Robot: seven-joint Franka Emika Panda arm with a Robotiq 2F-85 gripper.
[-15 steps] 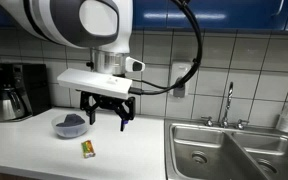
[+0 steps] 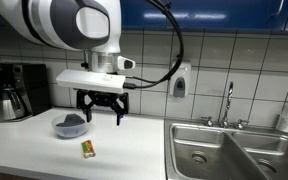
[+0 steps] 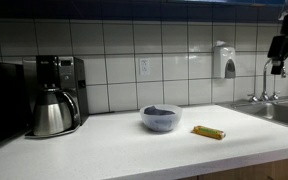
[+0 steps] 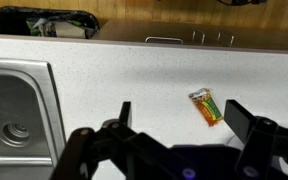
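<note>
A small packet (image 2: 88,149) with green, orange and yellow colouring lies flat on the white counter. In exterior view 2 the same packet (image 3: 209,132) lies to the right of a pale bowl (image 3: 161,117), which holds something dark. High over the counter, my gripper (image 2: 103,110) hangs with its fingers spread and nothing between them. From the wrist view the packet (image 4: 205,106) shows within the gap between the fingers, nearer the right one, well below and untouched.
A coffee maker (image 3: 59,95) stands at the left end of the counter. To the right is a steel double sink (image 2: 202,152) with a faucet (image 2: 226,105). A soap dispenser (image 2: 180,80) hangs on the tiled wall. Bare counter surrounds the packet.
The arm and gripper have shifted slightly to the left in exterior view 1. The packet and bowl have stayed put.
</note>
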